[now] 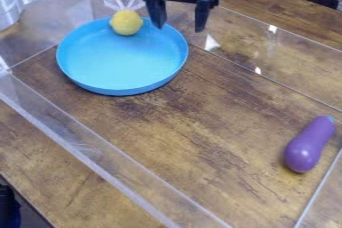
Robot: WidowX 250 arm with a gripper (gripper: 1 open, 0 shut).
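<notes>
My open gripper (179,14) is at the top middle, its two dark fingers hanging over the back right of a blue round tray (120,64). A yellow ball-like object (127,23) sits at the back of the tray, just left of the gripper, apart from its fingers. Nothing shows between the fingers.
A purple eggplant (309,143) lies at the right on the wooden table (174,162). The middle and front of the table are clear. Transparent strips run along the left and right of the surface.
</notes>
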